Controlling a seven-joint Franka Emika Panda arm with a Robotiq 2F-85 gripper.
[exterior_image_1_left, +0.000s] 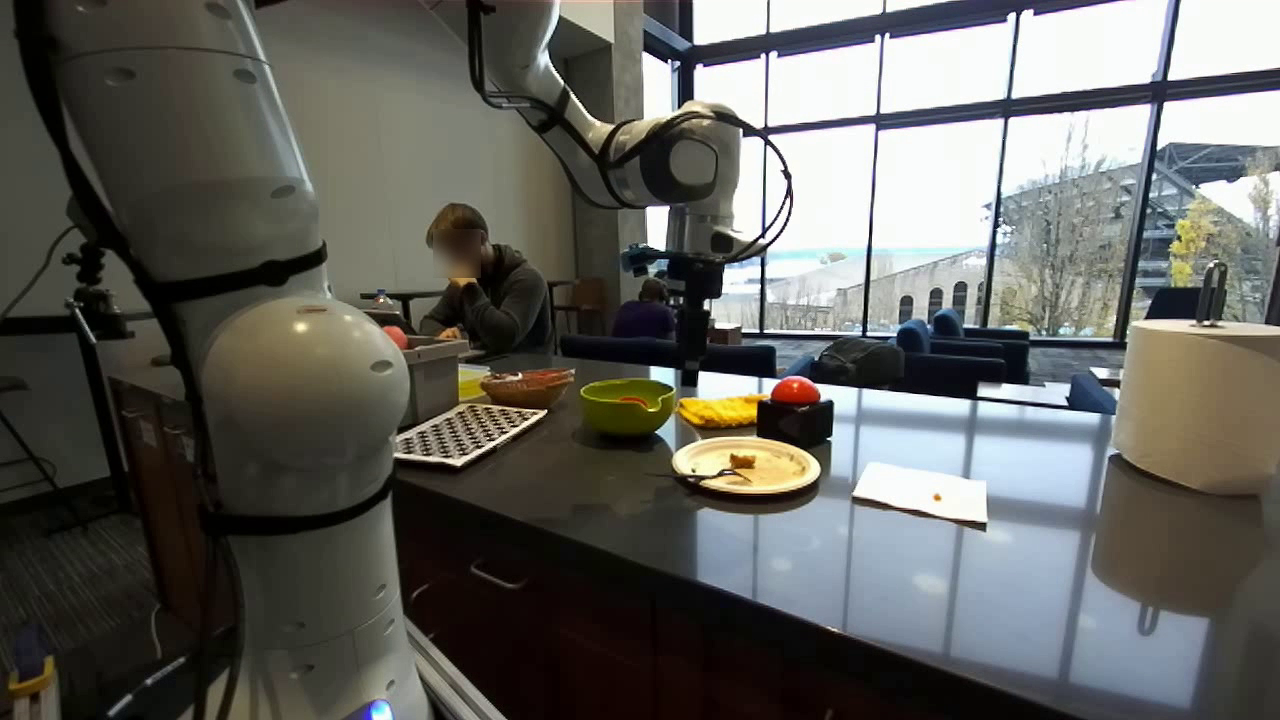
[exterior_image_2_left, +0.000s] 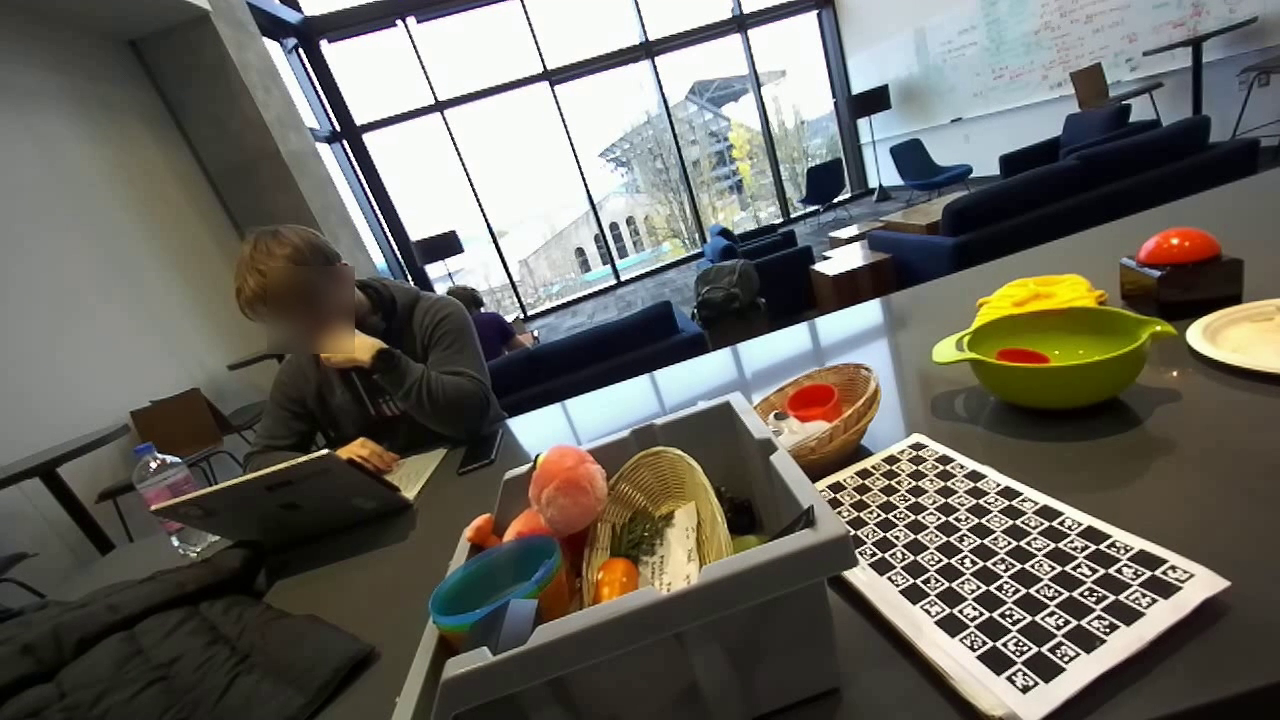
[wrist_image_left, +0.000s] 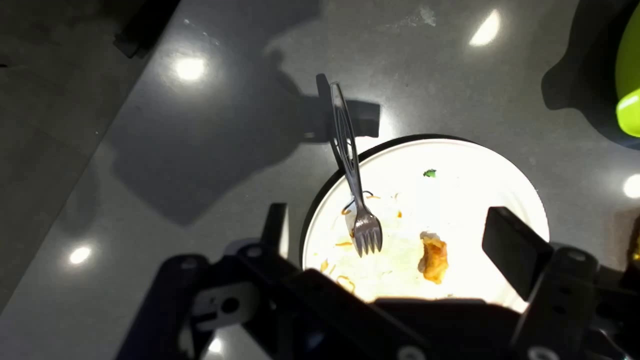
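Observation:
My gripper is open above the counter, its two dark fingers spread wide with nothing held between them. Below it in the wrist view lies a white paper plate (wrist_image_left: 480, 180), partly covered by the gripper's body. A dark plastic fork (wrist_image_left: 367, 225) rests with its tines on the plate and its handle over the rim. An orange-brown food scrap (wrist_image_left: 435, 259) sits on the plate, among small crumbs and a green bit. In exterior view 1 the gripper (exterior_image_1_left: 690, 374) points straight down, high over the counter, and the plate (exterior_image_1_left: 786, 474) shows uncovered.
A green bowl (exterior_image_1_left: 627, 414) with something red inside, a yellow cloth (exterior_image_1_left: 720, 412) and a red-topped black box (exterior_image_1_left: 794, 420) stand near the plate. A napkin (exterior_image_1_left: 920, 492) and a paper towel roll (exterior_image_1_left: 1200, 402) are to the right. A grey bin (exterior_image_2_left: 672, 648) sits by a checkered board (exterior_image_2_left: 1020, 576).

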